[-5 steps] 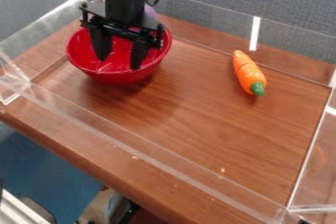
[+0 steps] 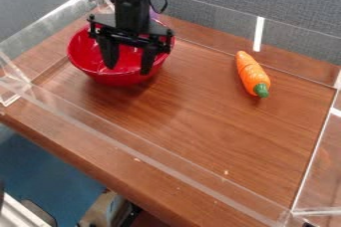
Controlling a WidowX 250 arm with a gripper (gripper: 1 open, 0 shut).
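Observation:
A red bowl (image 2: 110, 70) sits at the back left of the wooden table (image 2: 173, 141). My black gripper (image 2: 131, 54) is over the bowl with its fingers down at its interior; whether it holds anything is hidden. A purple object, mostly hidden, shows behind the arm. An orange toy carrot (image 2: 250, 71) with a green end lies to the right, apart from the bowl.
Clear low walls (image 2: 324, 151) border the table. The middle and front of the wooden surface are free.
The gripper has shifted slightly over the bowl. The carrot has not moved.

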